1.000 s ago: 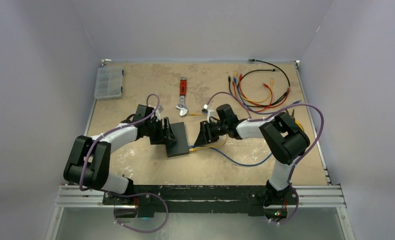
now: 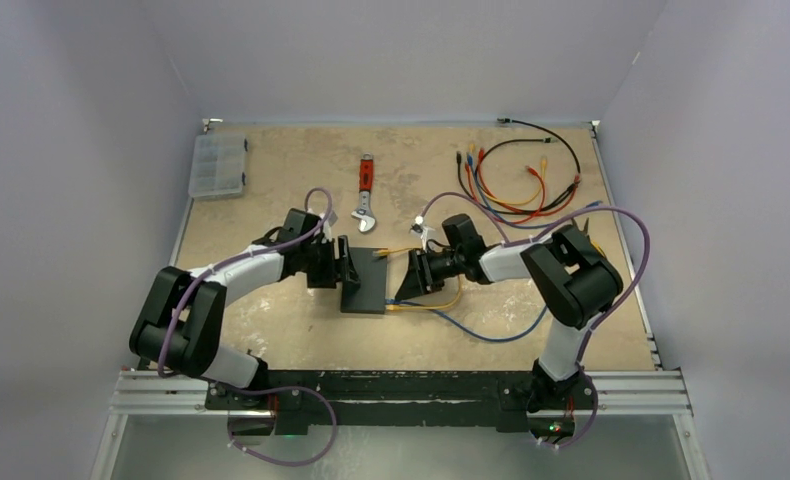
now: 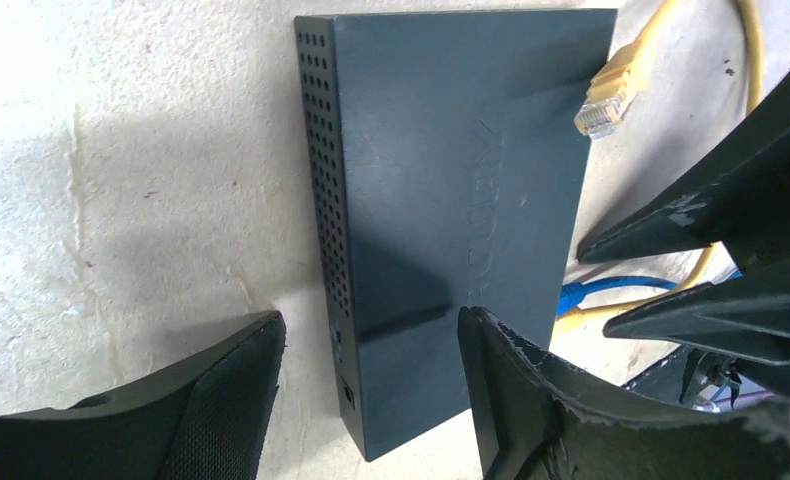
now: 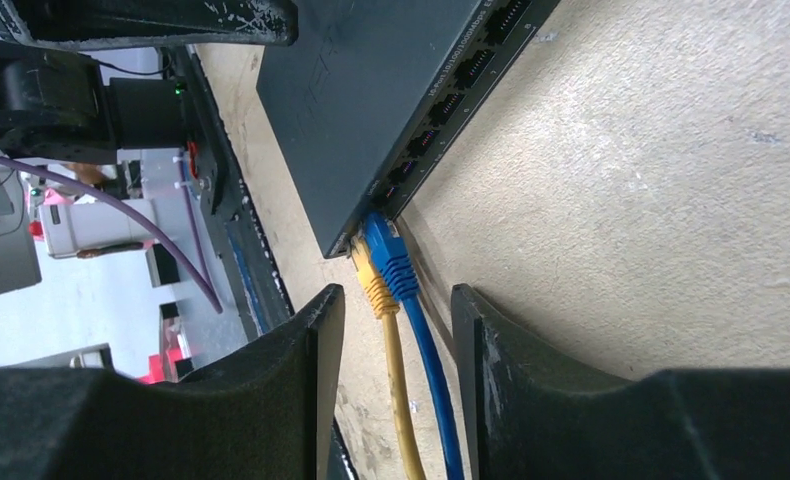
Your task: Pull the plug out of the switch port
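The flat dark switch [image 2: 364, 290] lies on the table between my two arms. A blue plug [image 4: 388, 245] and a yellow plug [image 4: 368, 272] sit side by side in ports at one end of its port side; the other ports [image 4: 449, 105] in view are empty. The loose end of the yellow cable, a clear-tipped plug [image 3: 607, 95], rests against the switch's far edge. My left gripper is part open above the switch's perforated side, nothing between its fingers. Around the cables stands my right gripper, open, its fingers apart from both plugs.
A red-handled wrench [image 2: 366, 195] lies behind the switch, and a clear plastic box [image 2: 218, 165] stands at back left. Coiled cables [image 2: 521, 180] fill the back right. The front of the table is mostly free.
The switch has shifted slightly right and straightened, with its plugged cables. My left gripper moved slightly right. The right gripper has moved slightly right, and the loose yellow plug sits nearer the switch.
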